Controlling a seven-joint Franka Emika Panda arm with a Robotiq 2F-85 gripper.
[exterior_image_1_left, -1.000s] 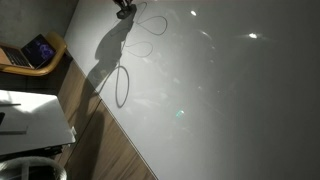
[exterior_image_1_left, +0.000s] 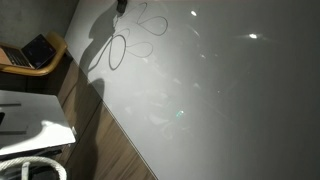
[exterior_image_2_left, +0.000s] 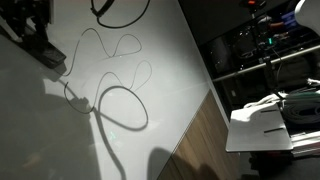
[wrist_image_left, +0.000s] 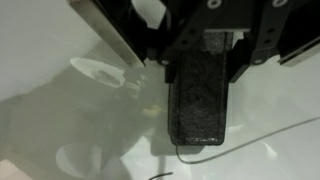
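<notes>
In the wrist view, a dark, fuzzy-looking rectangular block (wrist_image_left: 198, 105), much like a board eraser, sits between the fingers of my gripper, which is shut on it. Its far end sticks out beyond the fingers over a glossy white surface (wrist_image_left: 70, 125). I cannot tell whether block and surface touch. At the top edge of exterior view 1, only a small dark part of the gripper (exterior_image_1_left: 122, 5) shows. Exterior view 2 has the gripper (exterior_image_2_left: 45, 45) at the upper left, dark and unclear, low against the white surface.
Thin dark marker-drawn loops (exterior_image_1_left: 118, 52) show on the white surface near the gripper. Wooden floor (exterior_image_1_left: 112, 150) borders the white surface. Beyond it are a chair with a laptop (exterior_image_1_left: 40, 50) and a white table (exterior_image_1_left: 35, 120). Most of the white surface is bare.
In exterior view 1, the gripper has shifted slightly and less of it shows at the top edge. The looped shadow of the arm's cable has moved upward in the picture, and the arm's shadow has changed shape.
</notes>
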